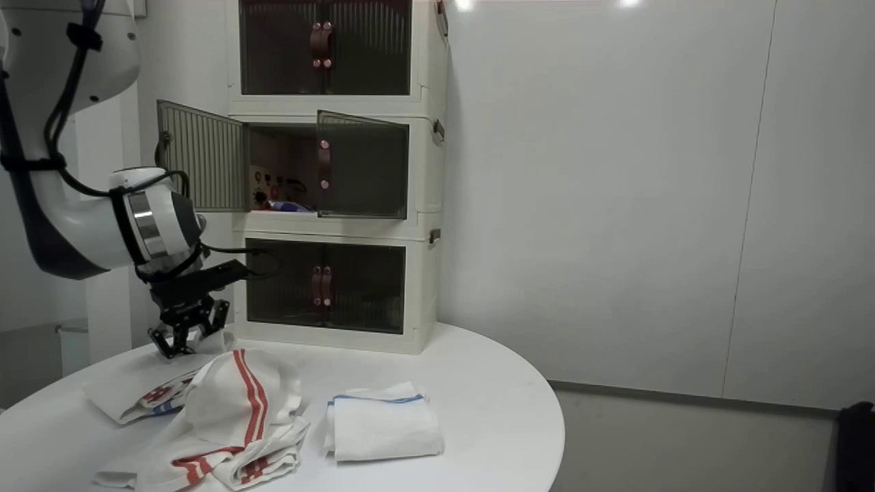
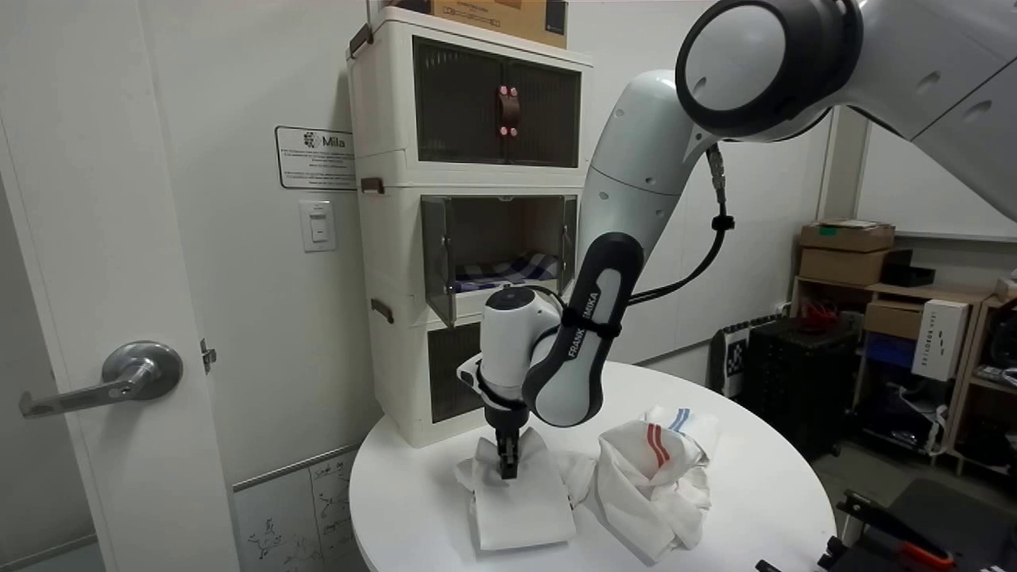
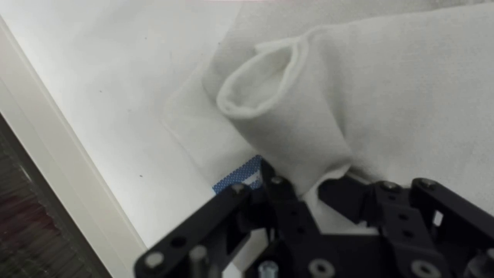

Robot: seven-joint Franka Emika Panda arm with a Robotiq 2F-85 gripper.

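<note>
A white cloth [image 2: 524, 515] with a blue edge lies partly folded on the round white table [image 1: 508, 410], by the cabinet's base. In the wrist view a raised roll of this cloth [image 3: 296, 125] runs down between the fingertips. My gripper is shut on that fold, low at the tabletop; some of the pinched part is hidden behind the fingers. Beside it sits a crumpled white cloth with red stripes [image 1: 230, 402]. Further right in exterior view 1, a white cloth with a blue stripe [image 1: 385, 430] lies folded flat.
Close behind the gripper stands a stacked cabinet [image 1: 422, 295]. Its middle compartment has both doors open, with a dark checked cloth [image 2: 505, 272] inside; the top and bottom doors are closed. The table's right side is clear.
</note>
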